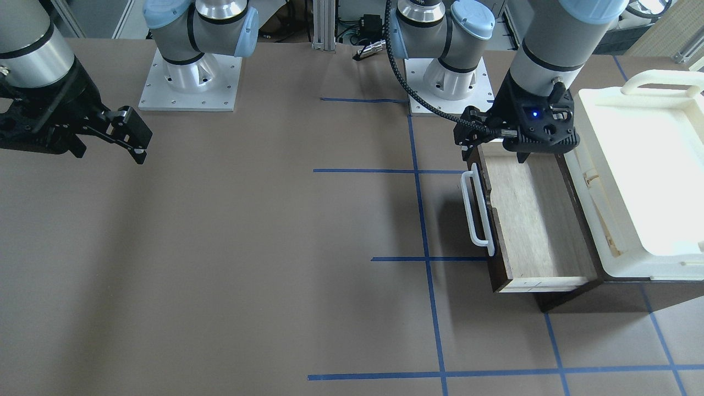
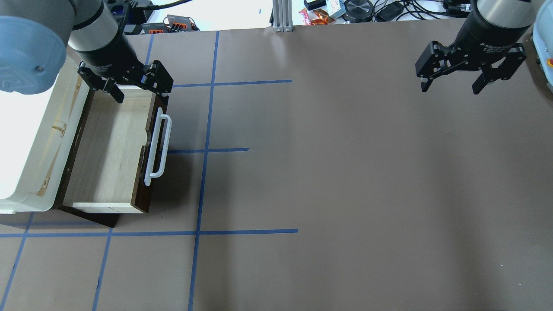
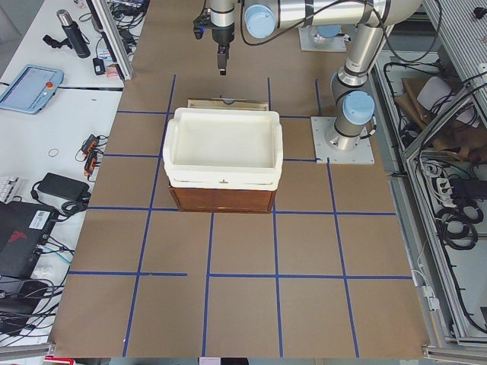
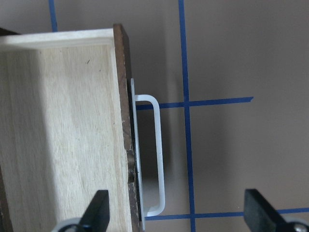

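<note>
My gripper [image 1: 491, 155] hangs above the back end of an open wooden drawer [image 2: 106, 155] with a white handle [image 2: 163, 145] on its side. In the left wrist view, the drawer's pale empty floor [image 4: 63, 130] and the handle [image 4: 159, 154] lie below the widely parted fingertips [image 4: 176, 212]; the fingers are open with nothing between them. The drawer projects from a dark wooden box topped by a white plastic tray [image 3: 223, 148].
A second robot arm [image 1: 79, 112] with a black gripper hangs at the front view's left. Arm bases [image 1: 191, 99] stand at the back. The taped table [image 2: 337, 171] is clear beside the drawer.
</note>
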